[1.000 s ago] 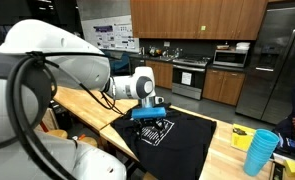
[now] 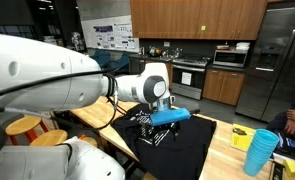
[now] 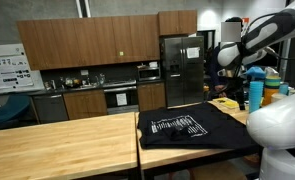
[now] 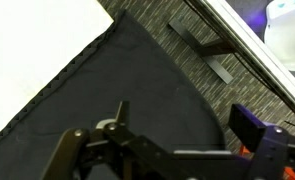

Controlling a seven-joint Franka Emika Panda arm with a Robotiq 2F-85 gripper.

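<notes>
A black cloth (image 2: 192,150) is spread over the wooden table in exterior view 1, with lighter marks or folds toward its left side. In exterior view 2 the same cloth (image 3: 217,122) covers the right end of the table. My gripper is open over the cloth's edge in the wrist view, its dark fingers wide apart with nothing gripped between them. Beneath it the cloth (image 4: 142,85) hangs past the table edge beside the grey floor. The arm's blue-banded wrist is above the cloth in exterior view 1.
A blue cup (image 2: 259,152) and a yellow object (image 2: 243,136) stand to the right of the cloth. Orange stools (image 2: 25,125) are at the left. Bare table (image 3: 62,145) stretches away left in exterior view 2.
In exterior view 1 the wrist and gripper have shifted rightward, and the arm now reaches larger across the frame. No clear change shows in the cloth.
</notes>
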